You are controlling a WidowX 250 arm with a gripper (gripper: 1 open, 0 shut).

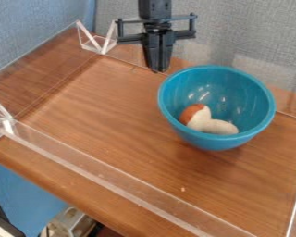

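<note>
A turquoise bowl (217, 86) sits on the wooden table on the right, holding a pale toy with an orange part (206, 122). Above and left of the bowl, near the back of the table, hangs my black gripper (158, 65), pointing down. It is shut, with nothing seen between its fingers.
The wooden table (95, 125) is clear on the left and in front, bordered by low transparent walls. White bracket pieces stand at the back-left corner and left edge. Below the table at the lower left lie some metal parts (67, 222).
</note>
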